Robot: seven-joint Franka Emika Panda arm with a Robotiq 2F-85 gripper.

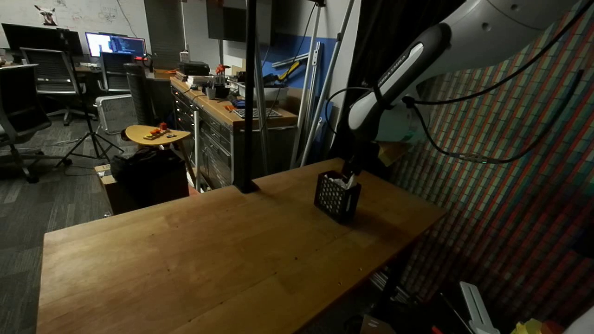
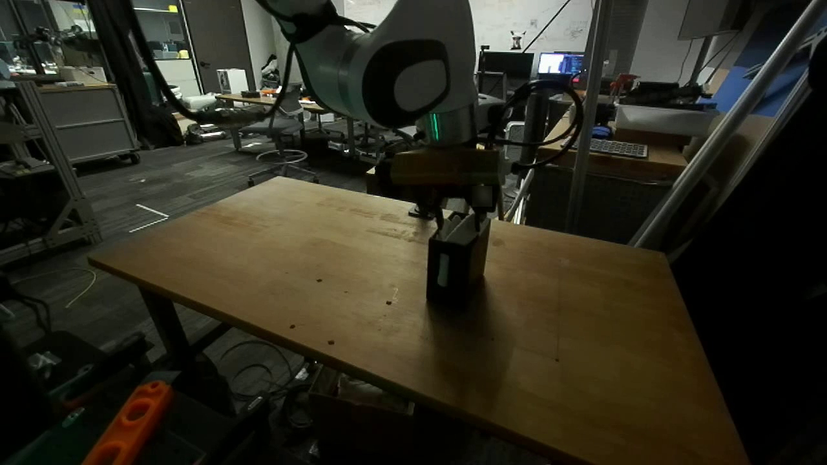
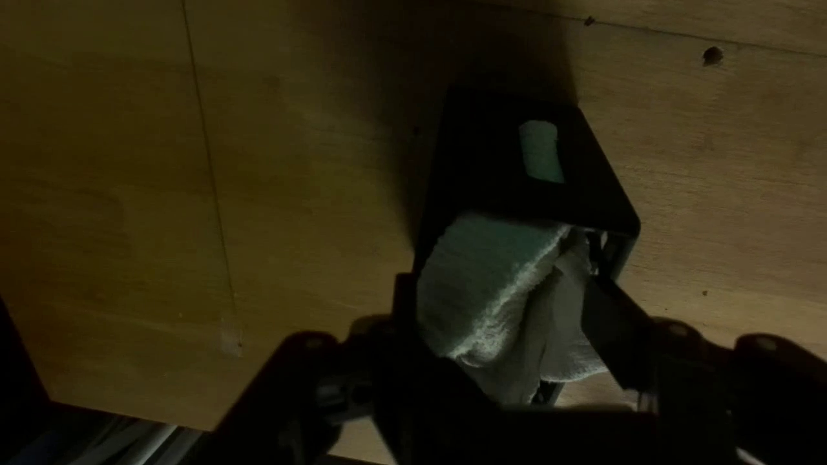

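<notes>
A black basket [image 1: 335, 198] with perforated sides stands upright on the wooden table. Crumpled pale cloth [image 3: 496, 287] fills it and pokes above the rim; the same cloth [image 2: 462, 228] shows at the basket's top in the second exterior view. My gripper is over the basket's opening, its fingers part open. One dark finger [image 3: 405, 306] lies to the left of the cloth and the other on its right, with cloth showing in the gap. Whether the fingers touch the cloth cannot be told. In the second exterior view the gripper [image 2: 460, 221] points down into the basket's mouth.
The wooden table [image 1: 184, 256] is bare around the basket, with wide free room to its left in the first exterior view. A black post [image 1: 248, 111] rises at the table's far edge. A patterned curtain [image 1: 501, 167] hangs beyond the right end.
</notes>
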